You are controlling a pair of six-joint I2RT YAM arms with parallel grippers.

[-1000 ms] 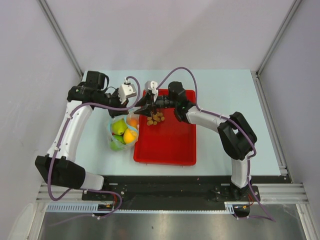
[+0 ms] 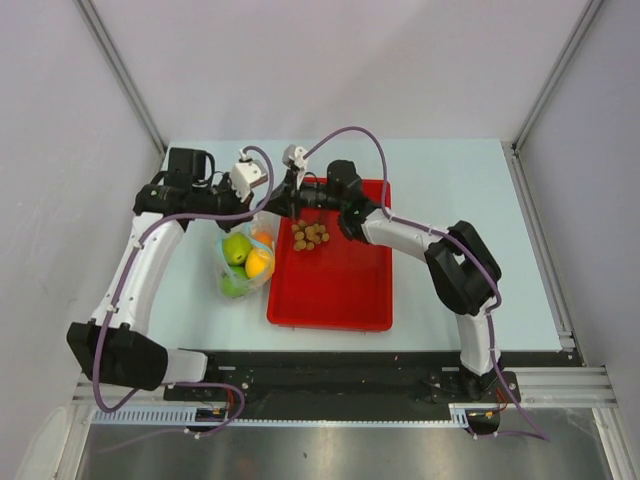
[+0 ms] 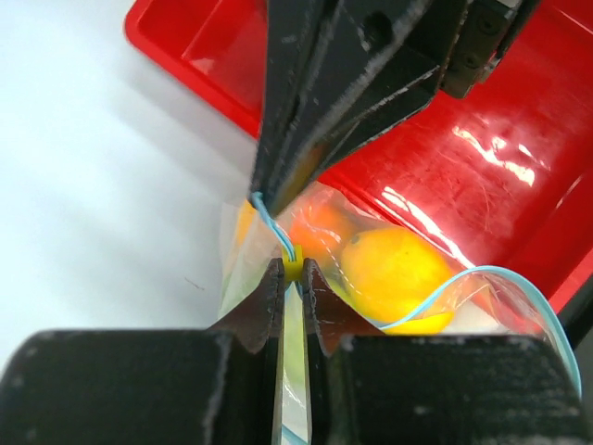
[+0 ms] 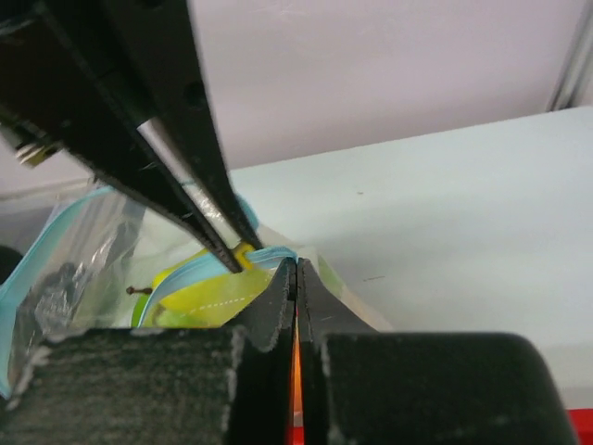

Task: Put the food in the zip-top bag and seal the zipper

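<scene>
The clear zip top bag [image 2: 225,280] stands left of the red tray, holding green fruit [image 2: 237,249], a yellow fruit [image 3: 394,271] and orange fruit [image 3: 320,227]. My left gripper is shut on the yellow zipper slider [image 3: 293,256] at the bag's opening. My right gripper is shut at the pale blue zipper strip [image 4: 199,271], just beside the slider and close to my left gripper's tips. The strip's end reaches its fingertips; how much lies between them is hard to tell.
The red tray [image 2: 330,290] holds several small brown round items [image 2: 305,236] toward the back. The white table [image 2: 460,180] is clear at the right. The two arms nearly meet above the bag.
Both grippers have shifted slightly toward the back left in the top view. My right gripper appears to have closed in on the bag's rim beside the left one.
</scene>
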